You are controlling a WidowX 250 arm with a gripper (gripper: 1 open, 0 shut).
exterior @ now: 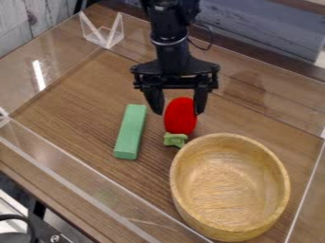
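My black gripper (pixel 177 87) hangs over the upper middle of the table, its fingers spread open. Just below and between them lies a red object (pixel 181 115) with a green part (pixel 176 140) at its lower end. To the left lies a green bar (pixel 131 131). Whether the fingers touch the red object is unclear.
A large wooden bowl (pixel 229 187) fills the lower right of the table. A clear plastic piece (pixel 105 27) lies at the top left. The left side of the table is mostly clear.
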